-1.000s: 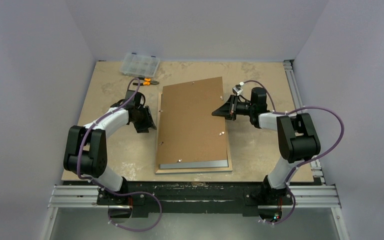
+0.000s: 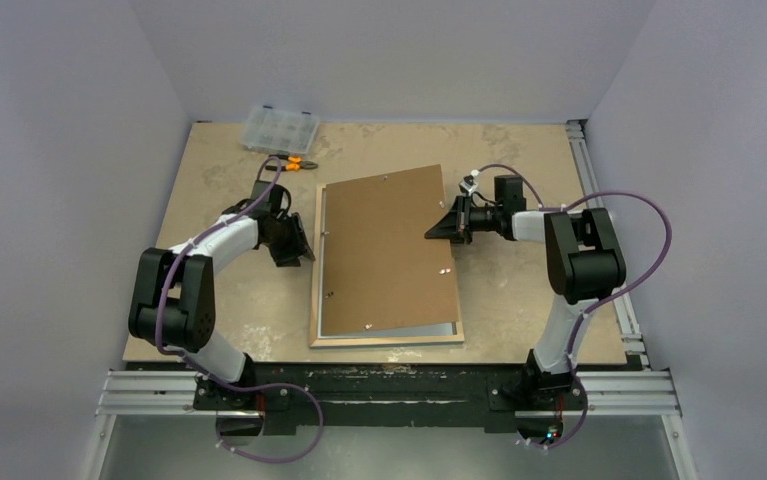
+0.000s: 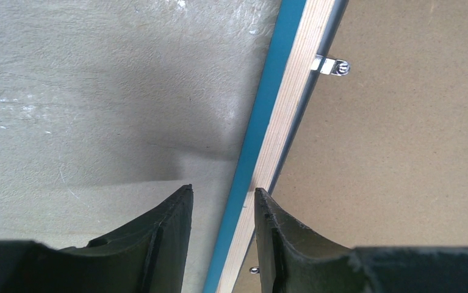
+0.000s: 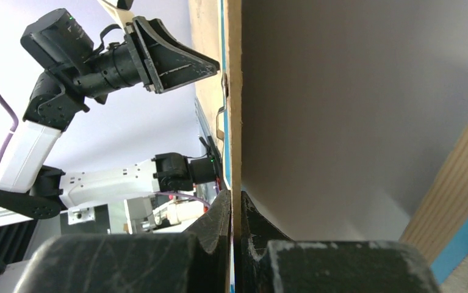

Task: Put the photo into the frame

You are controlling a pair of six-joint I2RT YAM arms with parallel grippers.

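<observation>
A brown backing board (image 2: 384,260) with metal clips lies tilted over the wooden frame (image 2: 399,340), a pale inner sheet showing along its lower edge. My right gripper (image 2: 439,230) is shut on the board's right edge; in the right wrist view that thin edge (image 4: 235,110) runs between its fingertips, with a grey surface beneath. My left gripper (image 2: 299,245) is part open at the frame's left side; in the left wrist view its fingertips (image 3: 260,201) sit beside the wooden strip (image 3: 286,104), nothing held between them.
A clear organizer box (image 2: 280,128) and orange-handled pliers (image 2: 291,165) lie at the back left. Bare table shows left of the frame and at the far right.
The board, held by my right gripper, has shifted slightly right and down, its left edge now further inside the frame. The left arm has barely moved.
</observation>
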